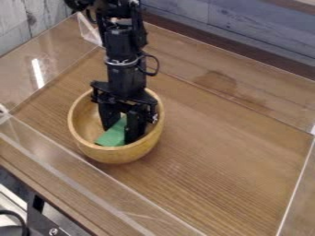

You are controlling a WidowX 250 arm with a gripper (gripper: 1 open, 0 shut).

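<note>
A round yellow bowl (96,143) sits on the wooden table, left of centre. The black arm reaches down from the top into it, and its gripper (123,122) is inside the bowl at a green object (116,135), which lies tilted against the dark fingers. The gripper looks shut on the green object, though the fingertips are partly hidden by it and by their own dark shape.
Bare wooden table (227,138) fills the right side. Pale walls border it at left, back and far right. A dark round part with cables is at the bottom left edge.
</note>
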